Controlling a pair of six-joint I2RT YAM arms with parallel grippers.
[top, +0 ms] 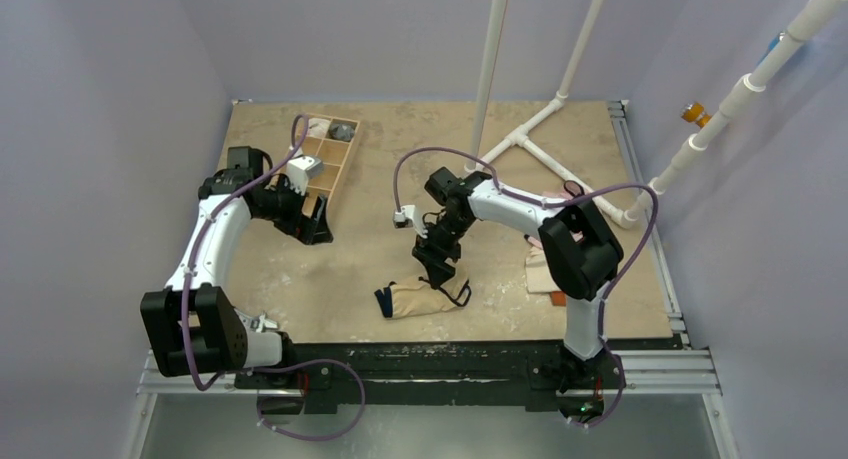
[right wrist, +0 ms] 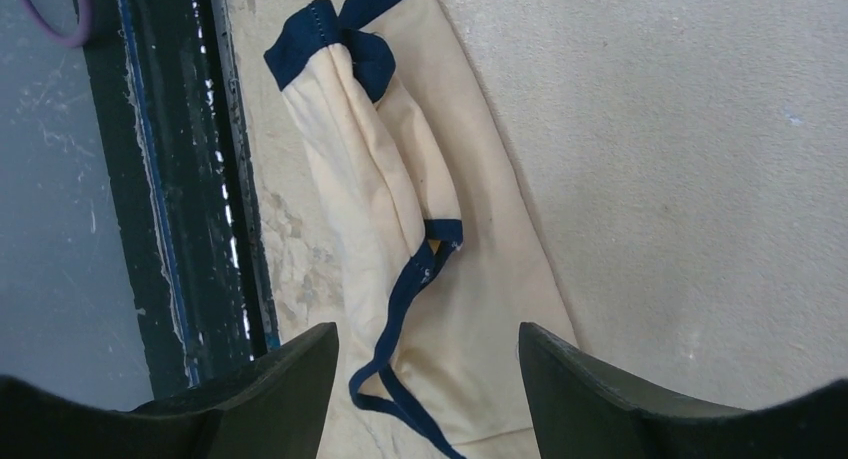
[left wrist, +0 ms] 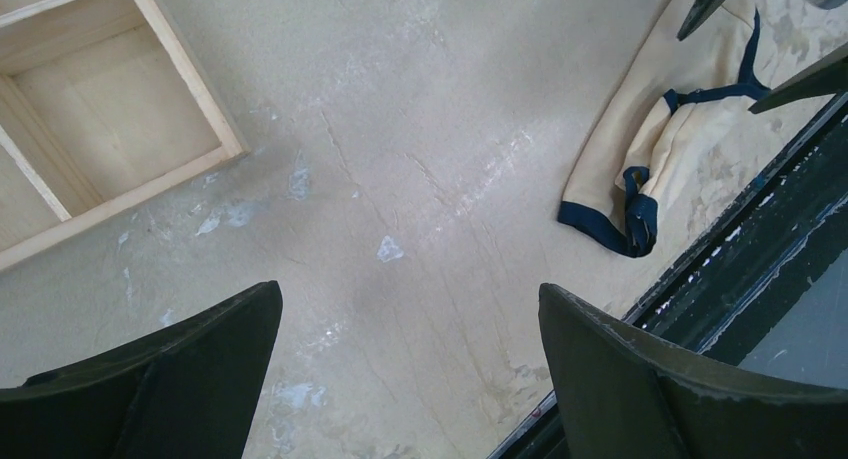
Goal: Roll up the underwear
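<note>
The beige underwear (top: 424, 300) with navy trim lies folded into a long strip near the table's front edge. In the right wrist view, its band end with navy edging is at the top, and a navy-trimmed flap of the underwear (right wrist: 480, 309) lies across its middle. My right gripper is open above the end away from the band, no cloth between its fingers. My left gripper stands open over bare table to the left, well apart from the underwear (left wrist: 625, 144).
A wooden divided box (top: 340, 157) stands at the back left, with something in its far compartments. Folded cloths (top: 540, 269) lie at the right, and white pipes (top: 520, 137) cross the back right. Bare table lies between box and underwear.
</note>
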